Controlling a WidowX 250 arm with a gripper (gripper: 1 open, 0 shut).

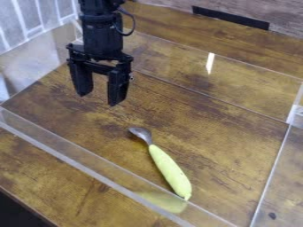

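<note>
My black gripper point(101, 82) hangs in the upper left of the camera view, its two fingers apart and open, nothing between them. Below and to the right of it, on the wooden surface, lies a long pale yellow-green object point(168, 168) with a grey metal tip at its upper end, apart from the gripper.
A clear-walled enclosure surrounds the wooden floor point(219, 133), with low transparent walls along the front, right and back. A white slatted structure point(21, 22) stands at the upper left. The back and right of the floor are clear.
</note>
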